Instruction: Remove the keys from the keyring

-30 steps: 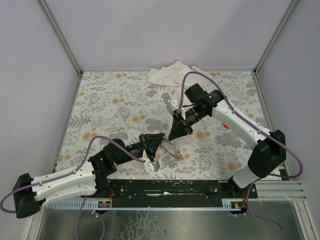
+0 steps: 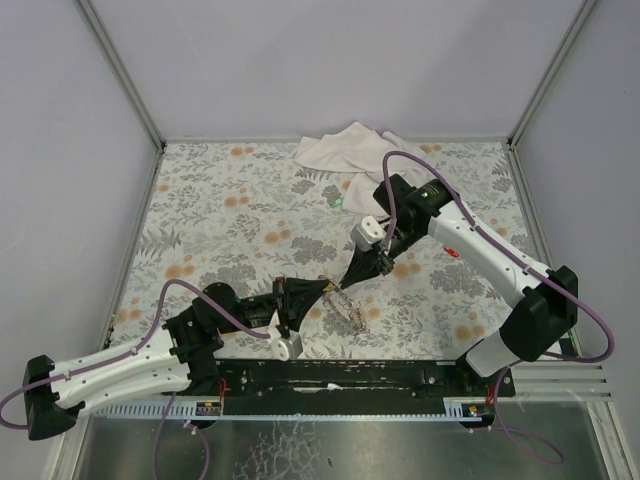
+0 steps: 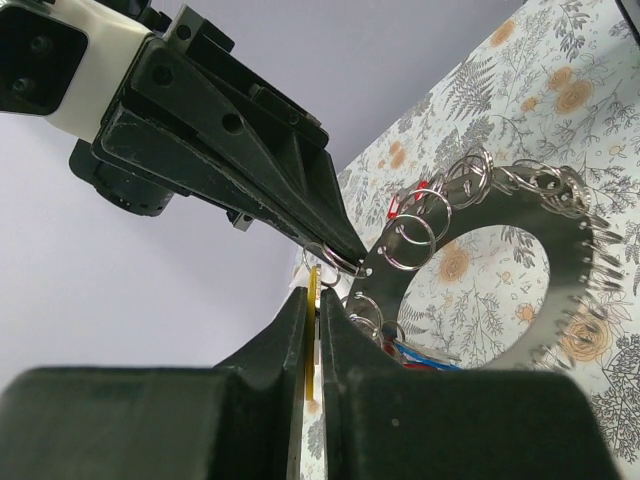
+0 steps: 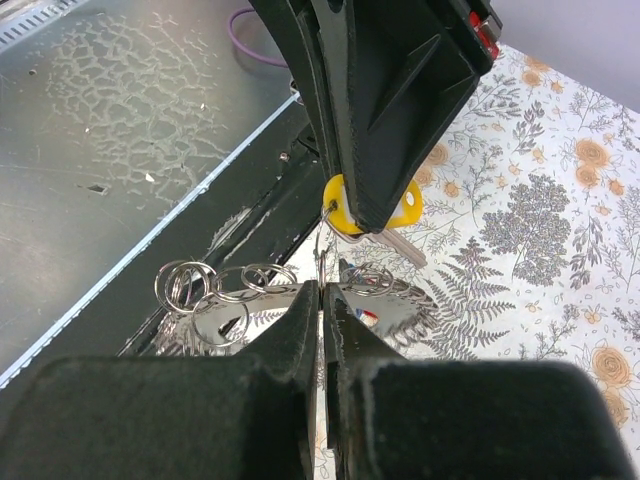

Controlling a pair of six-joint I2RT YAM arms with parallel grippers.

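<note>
My left gripper (image 2: 325, 286) and right gripper (image 2: 346, 281) meet at the table's front middle. In the right wrist view, a key with a yellow cover (image 4: 340, 206) is at the left gripper's shut fingertips. My right gripper is shut on a thin wire ring just below it. In the left wrist view, the yellow edge (image 3: 312, 340) shows between my left fingertips. Wire rings (image 3: 430, 225) hang along a grey metal plate (image 3: 480, 210) with a large hole.
A white cloth (image 2: 340, 150) lies at the back. Small red (image 2: 450, 250) and green (image 2: 337, 201) items lie on the floral surface (image 2: 240, 210). A dark edge and metal strip border the front.
My right gripper has moved slightly toward the front and right, its housing turning. The left gripper has shifted a little, and the hanging plate has swung slightly.
</note>
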